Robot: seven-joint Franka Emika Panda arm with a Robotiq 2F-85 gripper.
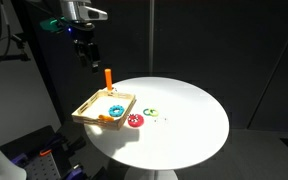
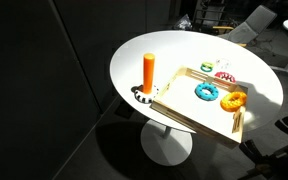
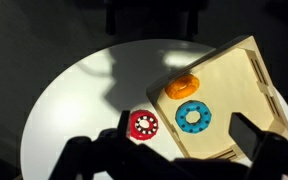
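My gripper (image 1: 92,64) hangs high above the table's left side, clear of everything. In the wrist view its dark fingers (image 3: 124,125) stand wide apart, with nothing held between them. Below is a shallow wooden tray (image 2: 179,101) holding a blue ring (image 2: 206,91) and an orange ring (image 2: 233,99). A red ring with white dots (image 3: 143,124) lies on the table just outside the tray. The upright orange post (image 2: 149,73) stands beside the tray; a black-and-white ring-like piece (image 2: 142,97) is at its foot, partly hidden.
A green-and-yellow ring (image 1: 151,113) lies past the red one, with small white bits near it. The round white table (image 1: 189,110) is bare over its right and far parts. The tray's raised walls (image 3: 163,124) reach close to the table's edge.
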